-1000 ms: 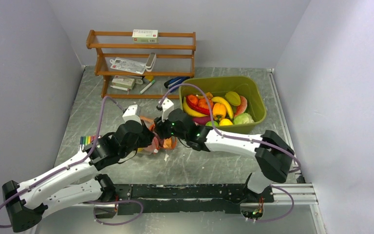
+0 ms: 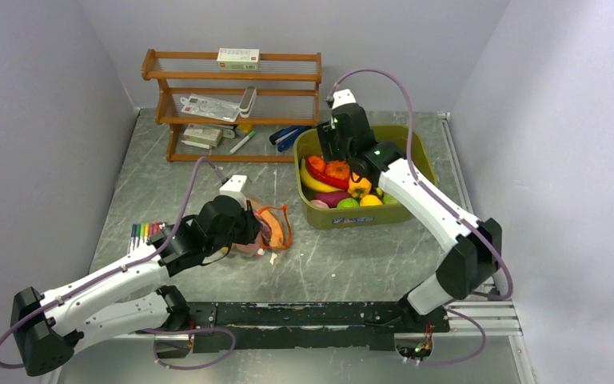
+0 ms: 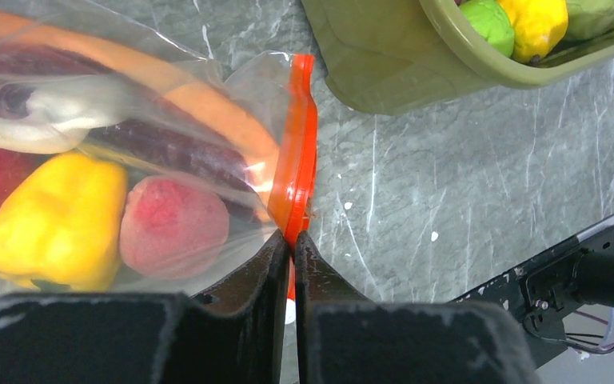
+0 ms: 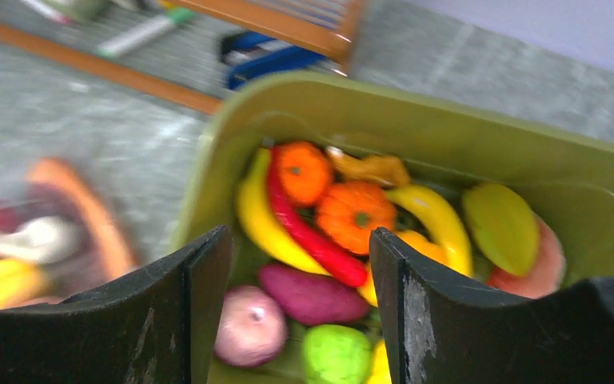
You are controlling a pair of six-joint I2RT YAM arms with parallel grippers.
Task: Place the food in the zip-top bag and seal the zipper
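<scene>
A clear zip top bag (image 3: 232, 96) with an orange zipper strip (image 3: 298, 152) lies on the table. Inside it show a yellow pepper (image 3: 56, 220), a peach (image 3: 174, 227), a long orange item (image 3: 208, 108), something dark red and a white piece. My left gripper is shut on the bag's edge, at the orange strip. Above the green bin (image 2: 352, 216) hangs my right gripper, open, with nothing held between its fingers. In the bin the right wrist view shows a banana (image 4: 268, 216), a red chili (image 4: 308, 232), a sweet potato (image 4: 312, 294) and small pumpkins (image 4: 356, 214).
A wooden rack (image 2: 240, 76) with boxes and tools stands at the back. Colored markers (image 2: 144, 234) lie on the left of the table. Bare tabletop (image 2: 344, 268) stretches in front of the bin. The bin's walls rise around the food.
My right gripper has moved from beside the bag, rightward and back, to over the bin. My left arm has shifted slightly right with the bag's edge.
</scene>
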